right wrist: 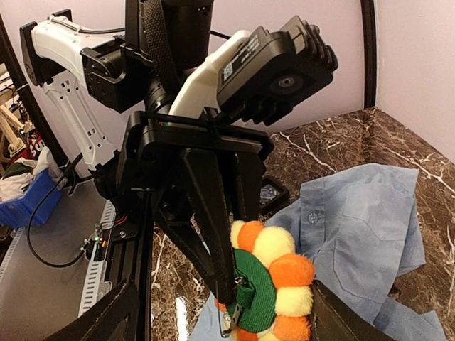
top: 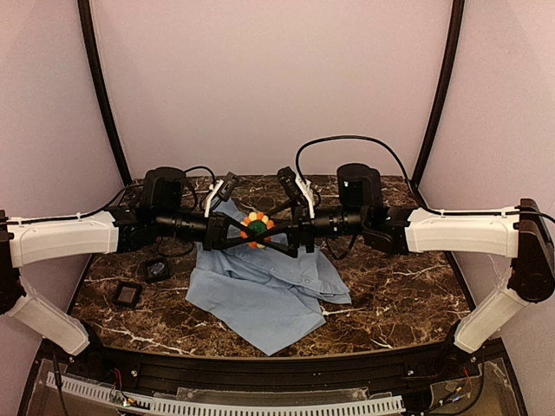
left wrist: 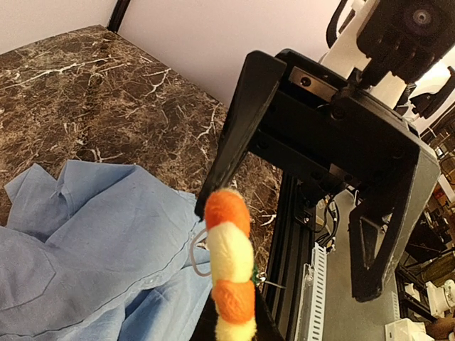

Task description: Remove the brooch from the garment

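Observation:
The brooch [top: 257, 227], an orange and cream plush flower with a green back [right wrist: 259, 305] and metal clasp, is held off the table by my left gripper [top: 246, 238], shut on it; the right wrist view shows that gripper's fingertips at the clasp. My right gripper [top: 272, 227] is part open around the flower's right side; in the left wrist view its fingers stand near the flower's edge [left wrist: 232, 249]. Whether it touches is unclear. The light blue shirt [top: 251, 312] lies crumpled on the marble table below both grippers.
Two small dark square objects [top: 127, 294] lie left of the shirt. The marble table [top: 408, 303] is clear at the right. A blue bin [right wrist: 25, 206] stands outside the work area.

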